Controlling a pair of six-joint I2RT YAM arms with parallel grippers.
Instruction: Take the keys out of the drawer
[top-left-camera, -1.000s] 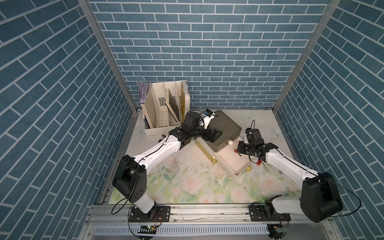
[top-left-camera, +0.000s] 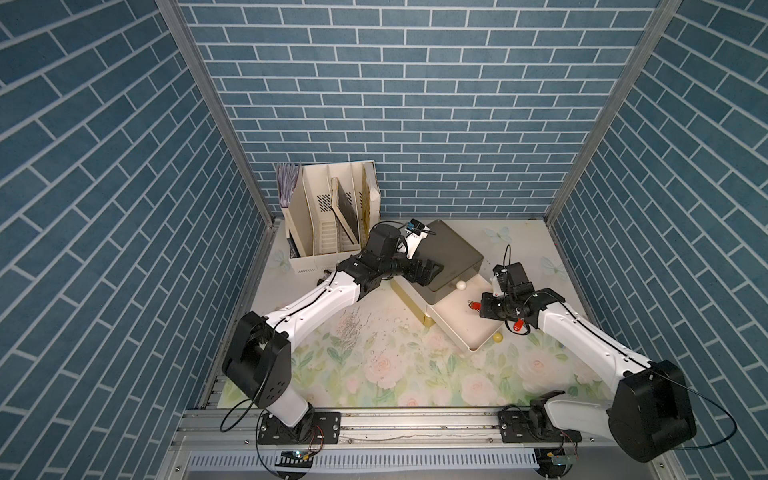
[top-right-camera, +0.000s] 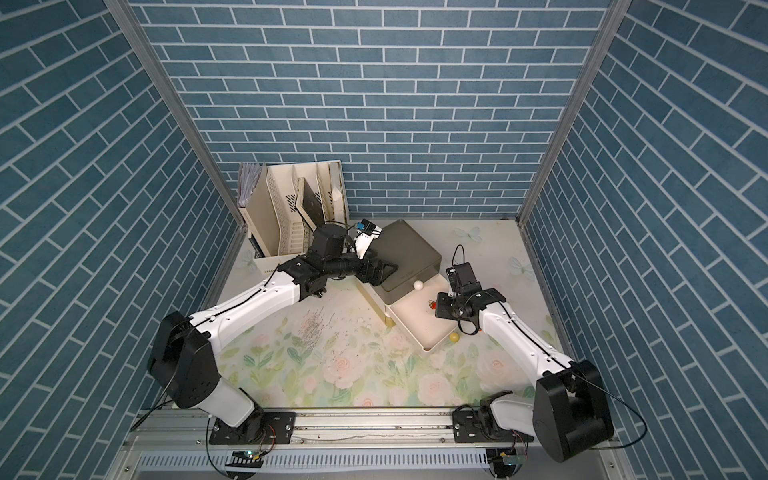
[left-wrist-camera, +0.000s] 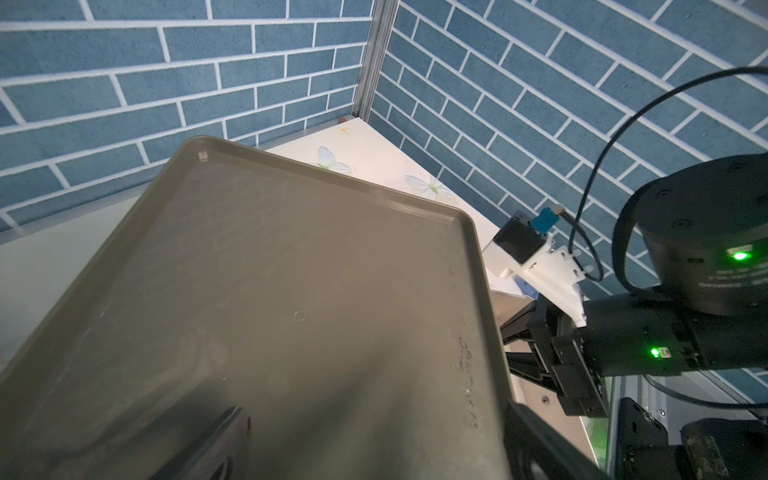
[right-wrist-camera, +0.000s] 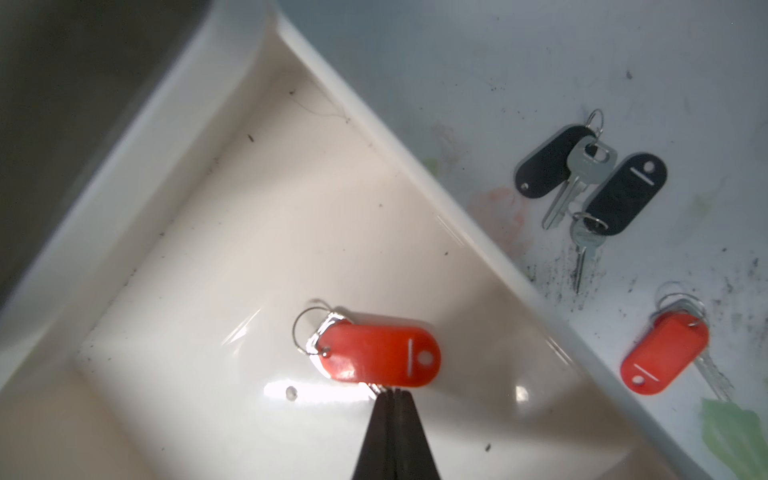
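Inside the pulled-out white drawer (right-wrist-camera: 264, 200) lies a key with a red tag (right-wrist-camera: 380, 354) and a wire ring, flat on the drawer floor. My right gripper is over the drawer, its fingers shut together with nothing between them. In the right wrist view the fingertips overlap the lower edge of the tag, which lies outside them. On the table beyond the drawer wall are two keys with black tags (right-wrist-camera: 625, 194) and another key with a red tag (right-wrist-camera: 665, 352). My left gripper stands open over the grey cabinet top (left-wrist-camera: 304, 288), its fingers apart and empty.
A white knob (top-left-camera: 461, 285) sits on the cabinet's front, above the pulled-out drawer. One yellow knob (top-left-camera: 497, 337) is near the drawer's front right. A beige file organizer (top-left-camera: 332, 216) fills the back left. Front table area is clear.
My right gripper has shifted back toward the drawer's front, so the red tag now shows ahead of its fingertips. It was shut earlier too. The left arm has stayed put.
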